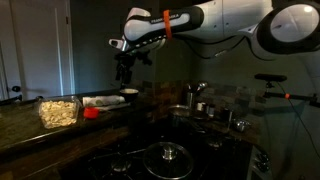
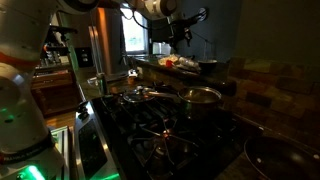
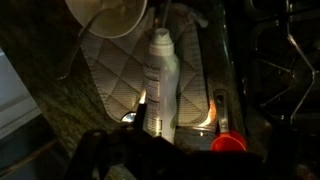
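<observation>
My gripper (image 1: 124, 74) hangs in the air over the counter, its fingers open and empty. From above, the wrist view shows a white bottle (image 3: 162, 85) lying on a quilted grey mat (image 3: 118, 75). A pale bowl (image 3: 112, 17) sits at the mat's top end, and a red scoop or measuring cup (image 3: 228, 141) lies to the right of the bottle. Dark fingers show at the lower edge of the wrist view, apart from the bottle. In exterior view 1 the red cup (image 1: 92, 112) is near the counter's front edge.
A clear container of pale pieces (image 1: 58, 111) stands left of the mat. The dark stovetop lies to the right, with a glass-lidded pan (image 1: 168, 160) in front. Utensils and pots (image 1: 196, 98) stand towards the back wall. In exterior view 2 another pan (image 2: 283, 160) is at the near right.
</observation>
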